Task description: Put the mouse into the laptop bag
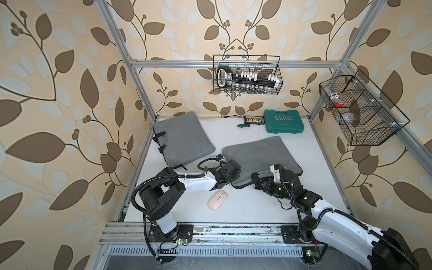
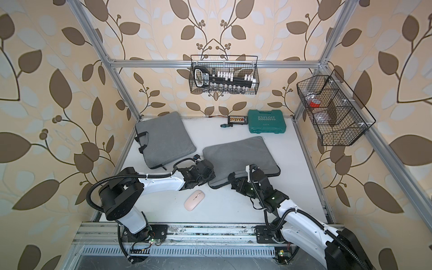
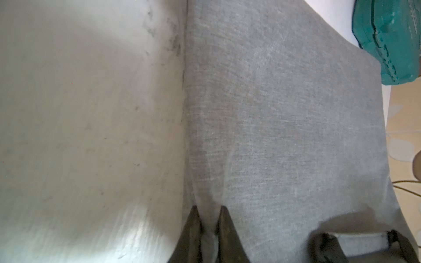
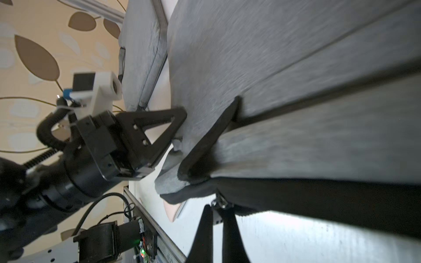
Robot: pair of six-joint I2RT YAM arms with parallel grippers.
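A pink mouse lies on the white table in front of a grey laptop bag, partly hidden in the right wrist view. My left gripper is shut at the bag's left edge; in the left wrist view its fingertips lie against the grey cloth. My right gripper is shut at the bag's front edge, by its black-trimmed handle; in the right wrist view the bag's metal zip pull shows between its fingertips.
A second grey bag lies at the back left. A green case and a small bit set stand at the back. Wire baskets hang on the frame. The front table is clear around the mouse.
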